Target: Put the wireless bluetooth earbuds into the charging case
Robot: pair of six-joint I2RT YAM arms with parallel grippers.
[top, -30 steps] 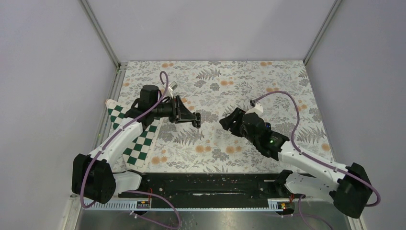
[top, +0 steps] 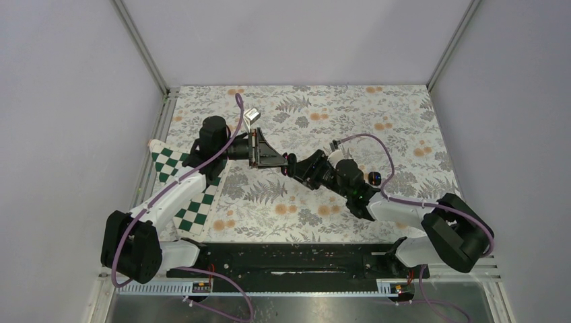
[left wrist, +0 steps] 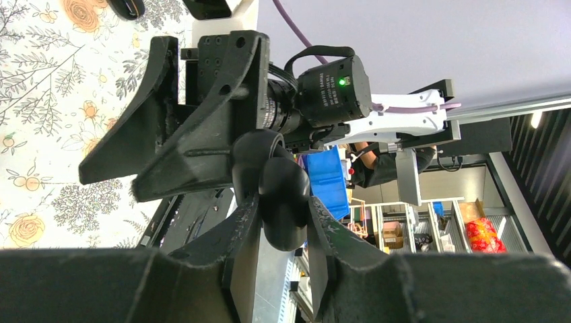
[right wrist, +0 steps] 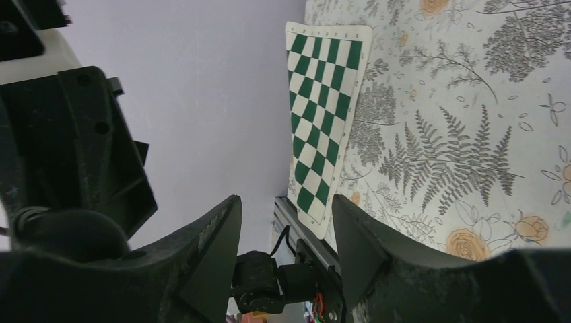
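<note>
A small black rounded case (left wrist: 286, 208), its two halves spread apart, is held up above the table with my left gripper shut on it. From the top, the case (top: 289, 165) sits at the left gripper's tip. My right gripper has its fingers (right wrist: 219, 235) apart and nothing visible between them. Its fingers (left wrist: 195, 158) are right beside the case in the left wrist view; whether they touch it cannot be told. The case (right wrist: 71, 235) shows at the lower left of the right wrist view. No earbud can be clearly made out.
On the right of the table lies a second small black rounded object (top: 374, 178), close to the right arm. A green-and-white checkered board (top: 195, 214) lies at the left, partly beneath the left arm. The back of the flowered tabletop (top: 337, 111) is clear.
The left gripper has carried the case slightly right and away from the front edge. The right gripper has come left, from well apart to right beside the case.
</note>
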